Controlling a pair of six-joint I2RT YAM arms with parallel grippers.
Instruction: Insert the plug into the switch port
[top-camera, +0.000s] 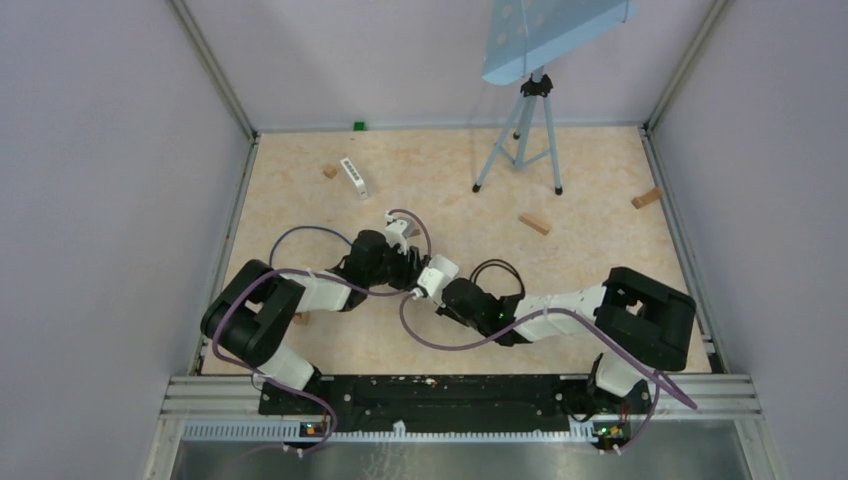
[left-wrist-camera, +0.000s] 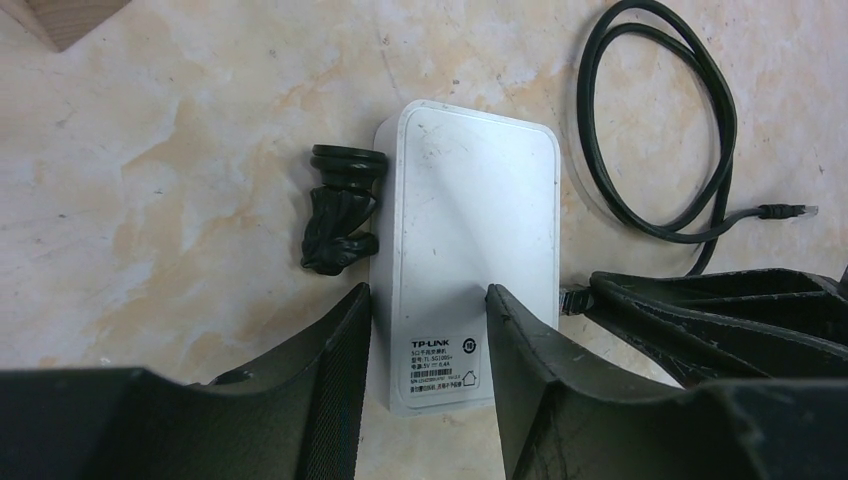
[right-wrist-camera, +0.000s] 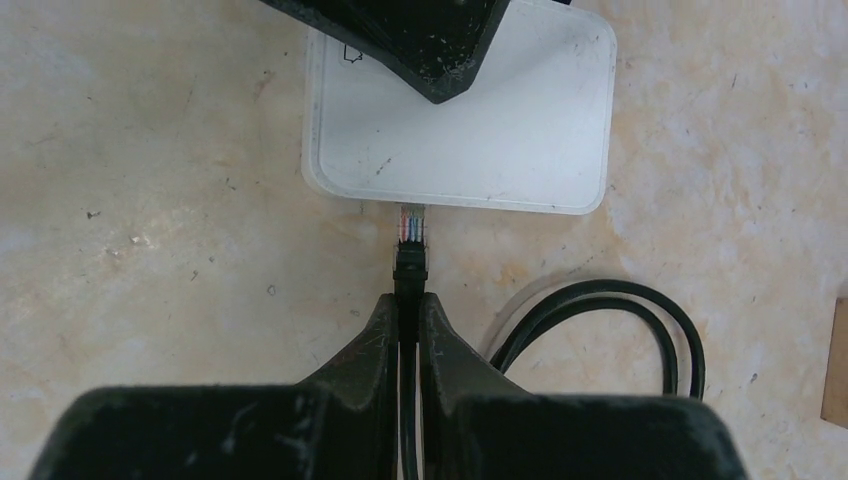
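Note:
The white switch (left-wrist-camera: 480, 190) lies with its labelled face up. My left gripper is shut on it, one finger along its left side and the other overlapping its top. In the right wrist view, my right gripper is shut on the black cable just behind the plug (right-wrist-camera: 410, 235). The plug's clear tip with coloured wires points at the near edge of the switch and meets it in this view. How deep it sits, and the port itself, cannot be seen. From above, the two grippers (top-camera: 412, 275) (top-camera: 432, 290) almost meet.
A black cable loop (left-wrist-camera: 730, 130) with a loose end plug (left-wrist-camera: 785, 211) lies right of the switch. A black chess knight lies at its left side. Wooden blocks (top-camera: 535, 223), a white power strip (top-camera: 353, 178) and a tripod (top-camera: 525, 150) are farther back.

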